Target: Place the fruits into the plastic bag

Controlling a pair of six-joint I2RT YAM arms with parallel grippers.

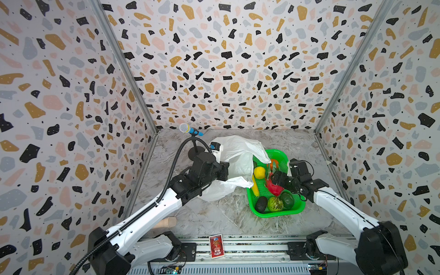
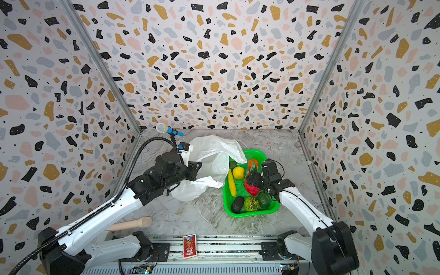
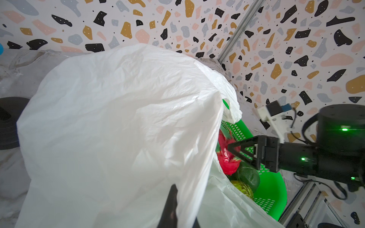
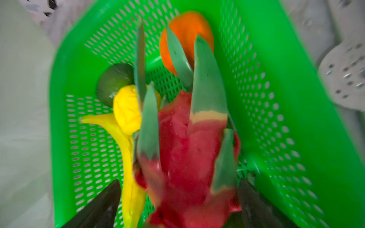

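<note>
A white plastic bag [image 3: 125, 133] spreads over the table, its rim pinched by my left gripper [image 1: 226, 172], which is shut. My right gripper is open over the green basket [image 4: 62, 152]. Its dark fingers [image 4: 102, 205] stand apart on either side of a red dragon fruit [image 4: 182, 152] with green leaves. Also in the basket are an orange fruit [image 4: 195, 32], a yellow lemon [image 4: 127, 108], a banana [image 4: 127, 152] and a dark green fruit [image 4: 114, 81]. An avocado [image 1: 261, 204], a striped green fruit [image 1: 275, 204] and a round green fruit [image 1: 287, 199] lie at its near end.
Part of the bag hangs over the basket's far left rim. A stand with a blue microphone [image 1: 190, 129] is behind the left arm. A wooden handle [image 1: 166, 222] and a red card box [image 1: 216, 246] lie near the front. A grey slotted utensil lies on the table right of the basket.
</note>
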